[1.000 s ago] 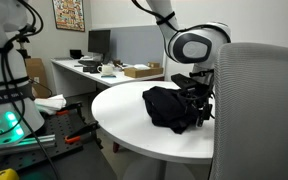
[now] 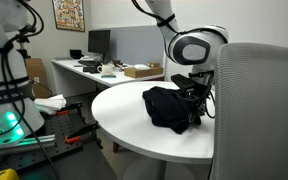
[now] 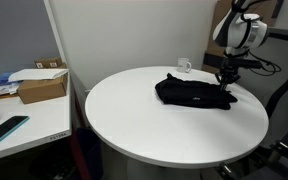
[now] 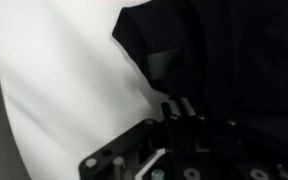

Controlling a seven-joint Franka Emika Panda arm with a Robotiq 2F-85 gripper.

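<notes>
A black cloth lies bunched on the round white table. In exterior view 2 it stretches across the table's right half, its right end beneath my gripper. The wrist view shows a folded corner of the cloth just beyond my gripper, whose fingertips are close together at the cloth's edge. Dark fabric and shadow hide whether any cloth is between the fingers.
A white mug stands at the table's far edge, behind the cloth. The table's left and front are bare. A grey partition rises close to my arm. Cardboard boxes and a phone lie on a side desk.
My gripper has shifted slightly left and tilted at the cloth's near right end over the last second. The cloth looks nearly unchanged.
</notes>
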